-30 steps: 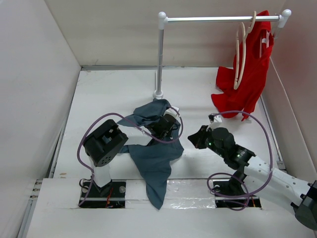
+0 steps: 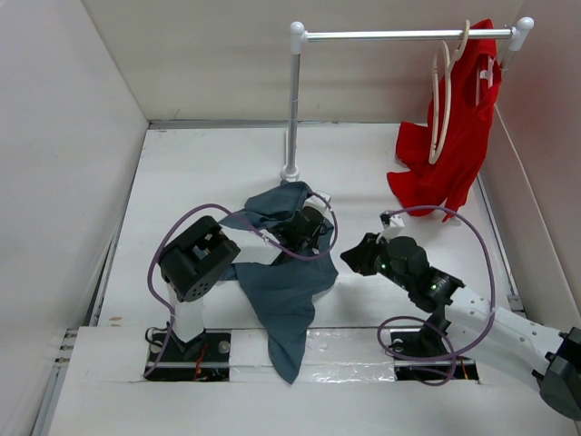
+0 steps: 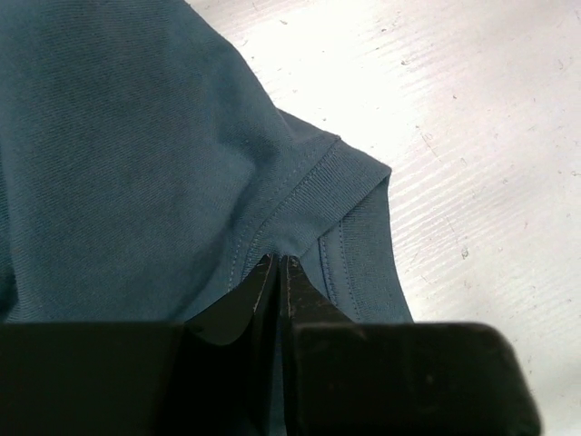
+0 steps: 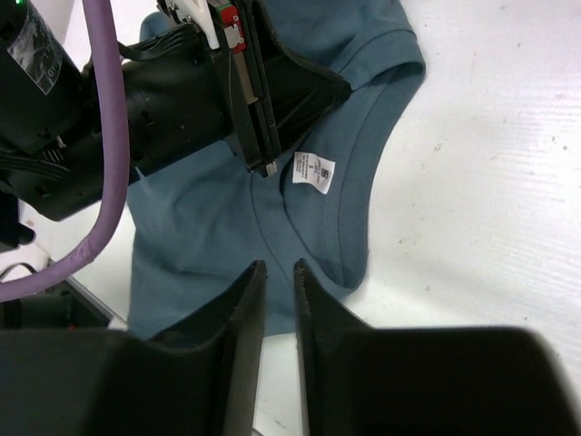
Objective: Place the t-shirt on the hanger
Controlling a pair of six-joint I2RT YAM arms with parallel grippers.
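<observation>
A dark teal T-shirt [image 2: 286, 318] lies crumpled on the white floor, one end hanging over the front edge. My left gripper is down on it at a folded hem, fingertips shut together; whether cloth is pinched between them is hard to tell. In the right wrist view the left gripper rests on the shirt above a white care label [image 4: 313, 173]. My right gripper [image 2: 361, 250] stands to the right of the shirt, its fingers a little apart with nothing between them. White hangers [image 2: 440, 127] hang from the rail at the back right.
The metal rail [image 2: 399, 34] spans the back on an upright post [image 2: 292, 109]. A red garment [image 2: 463, 127] hangs at its right end, reaching the floor. Walls close in on three sides. Bare floor lies left of the shirt and between the right gripper and the red garment.
The right gripper has shifted very slightly, its fingers looking a little more spread in the top view. The left arm and the shirt are almost unchanged.
</observation>
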